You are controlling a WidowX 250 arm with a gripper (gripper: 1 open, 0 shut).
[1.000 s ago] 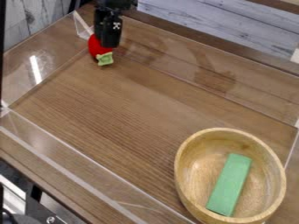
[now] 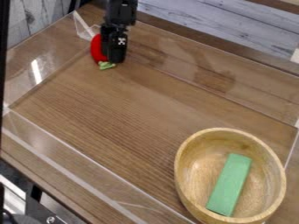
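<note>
My black gripper (image 2: pixel 114 52) hangs at the back left of the table, lowered over a red object with a green tip (image 2: pixel 100 48). The gripper partly covers the object, and its fingers stand open around or just beside it; exactly how they sit against it is hard to tell at this size.
A round wooden bowl (image 2: pixel 191 161) holding a green block (image 2: pixel 230 182) sits at the front right. The middle of the wooden table (image 2: pixel 140 118) is bare. Clear edging runs along the left side, and pale planks lie behind the back edge.
The gripper has come down over the red object, covering more of it. The bowl and green block are unchanged.
</note>
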